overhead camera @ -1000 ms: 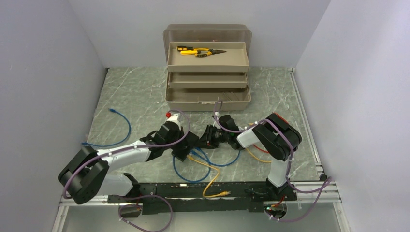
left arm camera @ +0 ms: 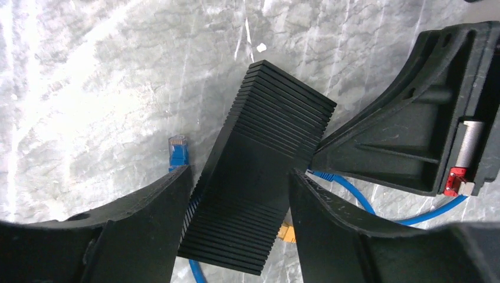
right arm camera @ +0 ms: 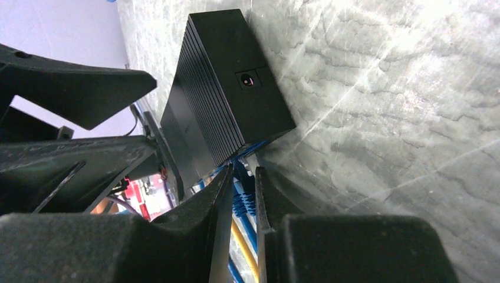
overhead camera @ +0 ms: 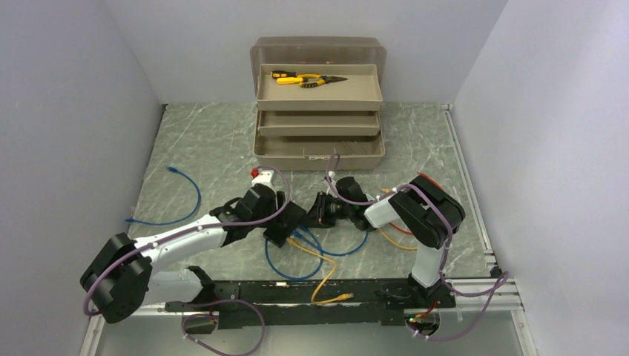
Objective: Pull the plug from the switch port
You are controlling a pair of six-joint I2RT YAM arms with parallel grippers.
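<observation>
The black network switch (left arm camera: 247,177) lies on the marble table with blue and yellow cables at its sides. My left gripper hangs over it, fingers apart, nothing visibly held. My right gripper is low at the switch's side, its fingertips close around a blue plug (right arm camera: 243,200) below the switch's edge; whether they grip it is unclear. In the left wrist view a loose-looking blue connector (left arm camera: 178,150) lies beside the switch, and a yellow plug (left arm camera: 286,233) shows at its other side.
A beige toolbox (overhead camera: 319,162) with pliers and screwdriver in its top tray stands at the back. A loose blue cable (overhead camera: 196,189) lies at left; yellow and red cables lie at right. Table space is free at back left.
My left arm has shifted slightly over the switch across the last second. My right arm has barely moved.
</observation>
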